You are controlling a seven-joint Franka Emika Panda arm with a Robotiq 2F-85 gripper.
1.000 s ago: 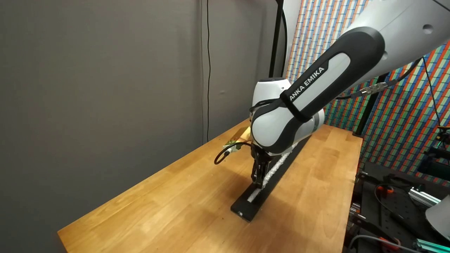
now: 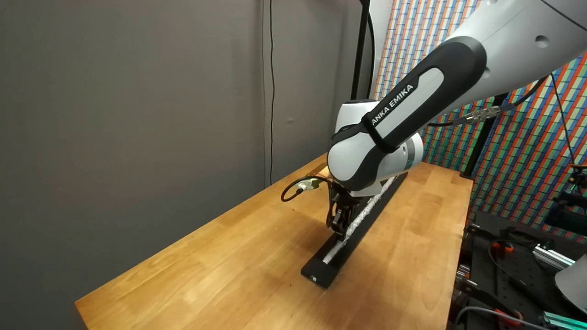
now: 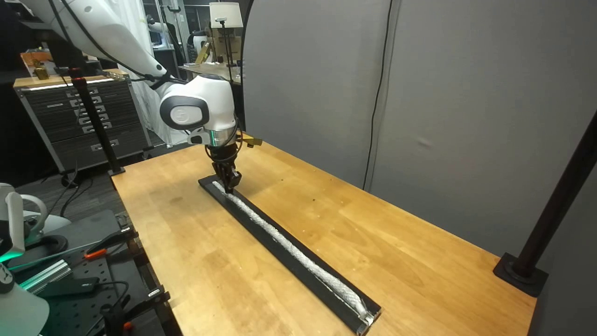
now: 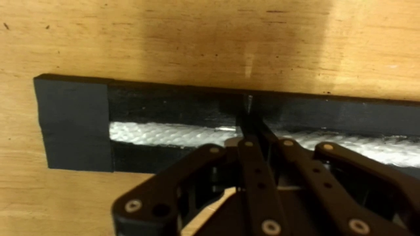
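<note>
A white braided rope (image 3: 282, 241) lies lengthwise along a long black strip (image 3: 336, 272) on the wooden table. My gripper (image 3: 229, 189) points down at the strip near one end. In the wrist view the fingers (image 4: 256, 157) are close together and cross over the rope (image 4: 169, 133), hiding a short stretch of it. Dark fingertips make it hard to see what lies between them. A small pale rounded piece (image 4: 234, 141) shows beside the left finger. The rope meets a flat black end piece (image 4: 74, 124) to the left.
Bare wooden table (image 2: 231, 253) lies on both sides of the strip. A grey wall (image 2: 137, 137) runs along one long edge. Black posts stand at the table's corners, one with a square base (image 3: 520, 274). A cable loop (image 2: 294, 189) sticks out from the wrist.
The gripper has shifted slightly along the strip, away from its near end, and the wrist has tilted a little. The forearm has moved slightly left in the view. The strip lies as before.
</note>
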